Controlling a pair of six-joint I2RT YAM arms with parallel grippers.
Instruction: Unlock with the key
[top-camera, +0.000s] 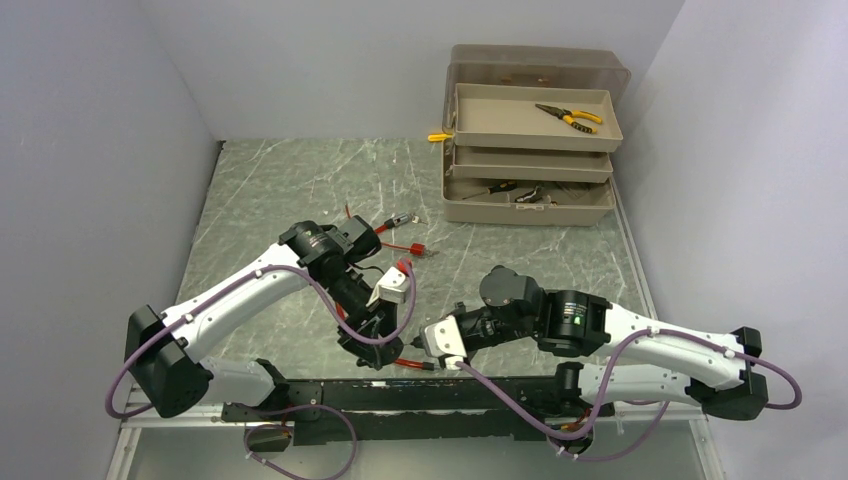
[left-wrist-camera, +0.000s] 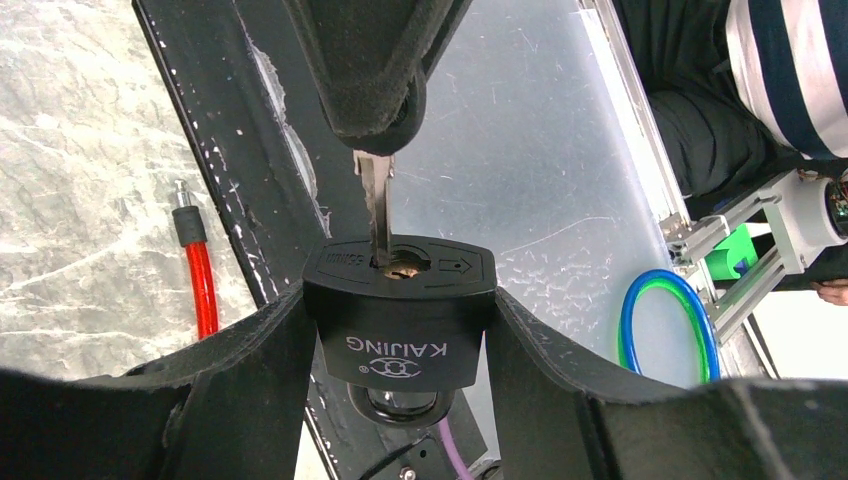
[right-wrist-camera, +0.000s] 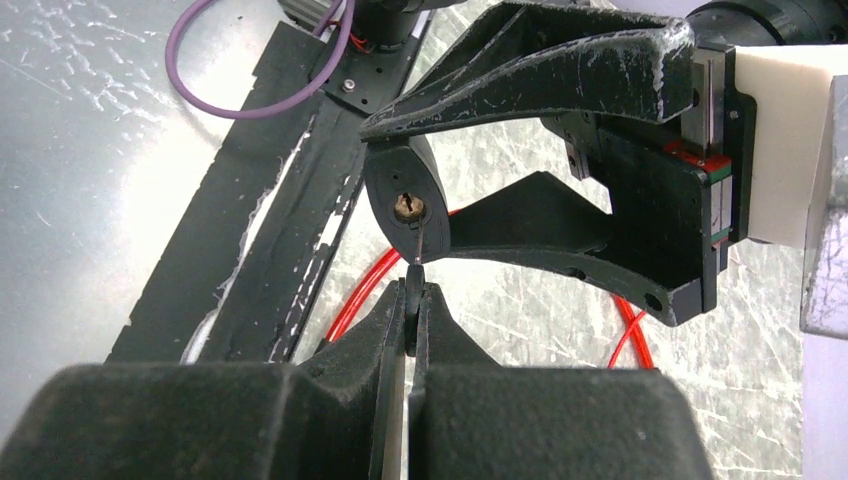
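A black KAIJING padlock (left-wrist-camera: 398, 320) is held in my left gripper, shut around its body, shackle pointing away from the key. My right gripper is shut on a small key (left-wrist-camera: 375, 190), whose silver blade reaches down to the brass keyhole (left-wrist-camera: 404, 270). In the left wrist view the tip is at the keyhole's edge; in the right wrist view it lies just below the keyhole. Whether it is inside is not clear. Both grippers meet low in the middle of the top view.
An open beige toolbox (top-camera: 530, 212) with pliers (top-camera: 567, 117) stands at the back right. Red cables and tools (top-camera: 418, 249) lie on the marble table (top-camera: 260, 180) around the arms. The back left of the table is clear.
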